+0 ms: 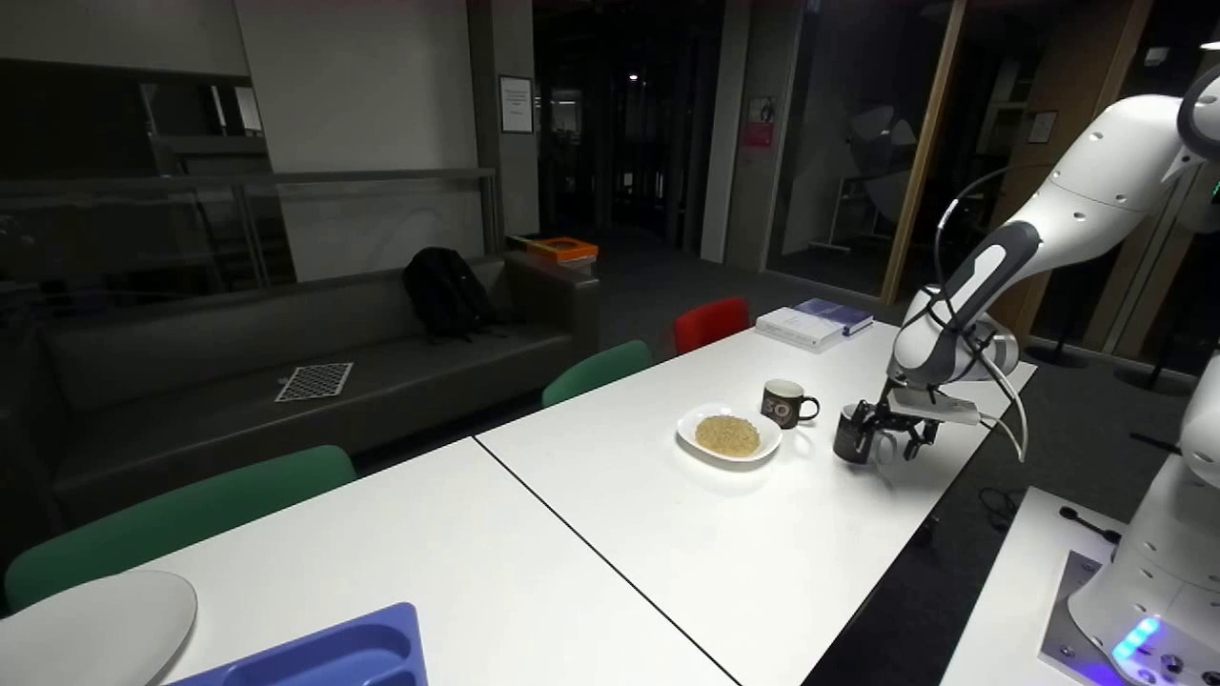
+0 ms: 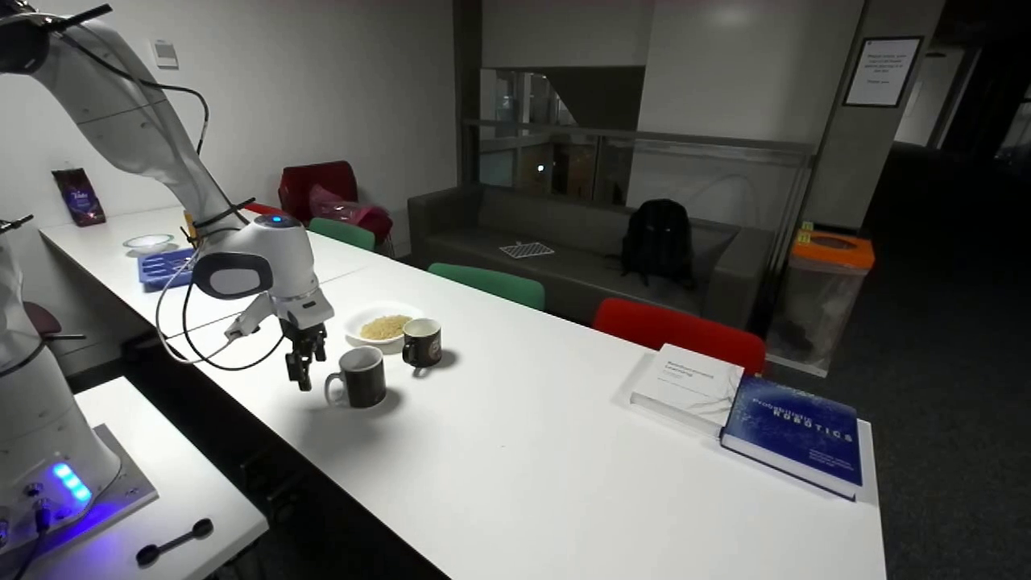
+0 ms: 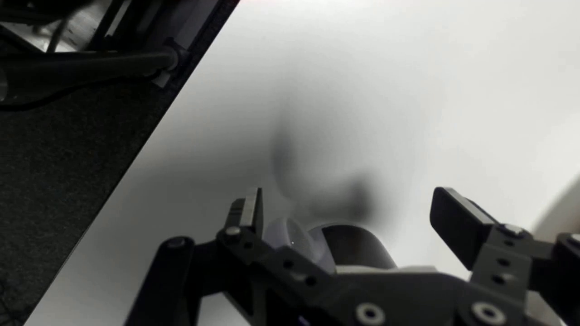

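Note:
A mug with dark sides (image 2: pixel 365 382) stands upright on the white table, its handle (image 2: pixel 333 388) turned toward my gripper (image 2: pixel 301 372). The fingers are open, low beside the mug's handle side. Seen from the wrist, the mug (image 3: pixel 356 247) and its handle lie low in the picture, within the span between my spread fingers, with nothing gripped; the palm hides the rest. A second dark mug with a printed pattern (image 1: pixel 782 406) stands farther back, beside a white plate (image 1: pixel 694 444) that holds a heap of beige grains (image 1: pixel 728 434).
Two books, one white (image 2: pixel 686 380) and one blue (image 2: pixel 792 425), lie at the table's far end. A blue tray (image 1: pixel 332 657) and a white plate (image 1: pixel 109 629) are at the opposite end. The table edge (image 3: pixel 147 141) runs close by my gripper. Much of the table is bare.

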